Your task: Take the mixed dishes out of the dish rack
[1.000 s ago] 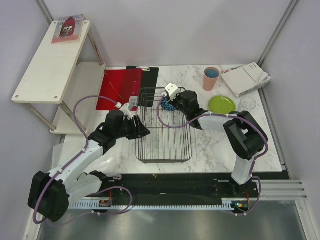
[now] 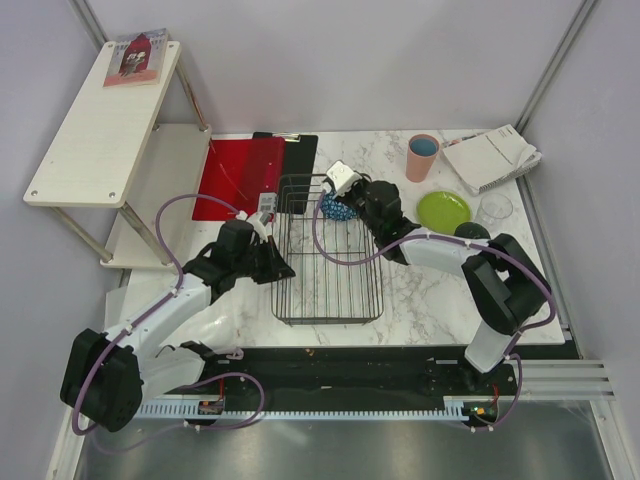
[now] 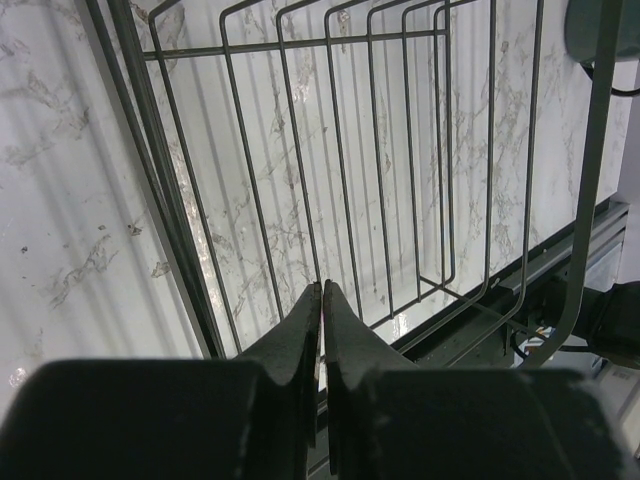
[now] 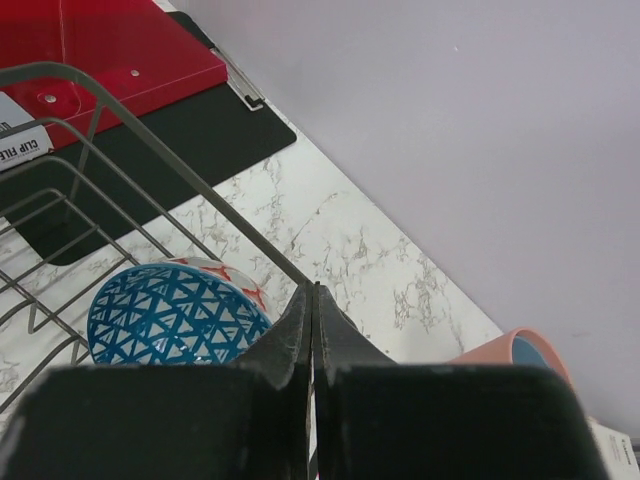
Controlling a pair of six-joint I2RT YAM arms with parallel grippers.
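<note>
A blue patterned bowl (image 2: 337, 208) stands in the rear of the wire dish rack (image 2: 328, 321). In the right wrist view the bowl (image 4: 170, 315) leans on its side, with a red-and-white rim (image 4: 228, 272) behind it. My right gripper is shut at the rack's rear right corner, beside the bowl, nothing visible between its fingers. Over the rack's left side, my left gripper is shut too; no object shows between its fingertips. Bare wires and marble lie beyond it. A green plate (image 2: 443, 211) and a pink cup (image 2: 421, 158) stand right of the rack.
A white shelf (image 2: 105, 130) stands at the left. Behind the rack lie a red folder (image 2: 240, 175) and a black clipboard (image 2: 298, 155). A clear glass (image 2: 495, 207) and white papers (image 2: 492, 160) occupy the right. The front right counter is clear.
The left gripper has closed and moved down and slightly toward the front. My right gripper missed the blue patterned bowl, its fingers closing all the way with nothing between them. The right arm's elbow has swung outward to the right, and its gripper has risen; the bowl remains in the rack.
</note>
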